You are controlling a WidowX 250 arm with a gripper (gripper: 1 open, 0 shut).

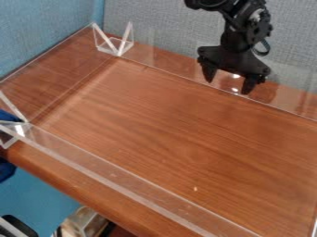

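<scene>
My black gripper [228,73] hangs at the back right of the wooden tray, close to the clear back wall, its two fingers pointing down and spread apart. I see no object clearly between them. A small bright spot shows just below it, too small to identify.
The wooden floor [168,139] is bare apart from a tiny pale speck. Clear walls edge it, with clear corner brackets [113,42] at the back left and left side. Blue and metal items lie outside, at lower left. A grey padded panel stands behind.
</scene>
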